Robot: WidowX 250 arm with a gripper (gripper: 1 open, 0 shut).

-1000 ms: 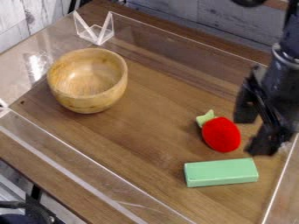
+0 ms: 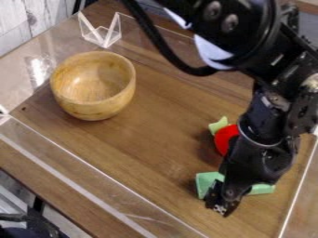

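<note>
My gripper (image 2: 226, 193) is low at the right, pointing down over a green block (image 2: 258, 189) near the table's front; it looks open, its fingertips over the block, partly hiding it. Behind my wrist a red object with a green top (image 2: 224, 138), like a toy strawberry, is partly hidden by the arm.
A wooden bowl (image 2: 93, 86) stands on the left of the wooden table (image 2: 149, 158). A clear angular piece (image 2: 102, 32) lies at the back left. The middle of the table is clear.
My arm has swung from the right edge to over the green block, now covering much of the red object and part of the block.
</note>
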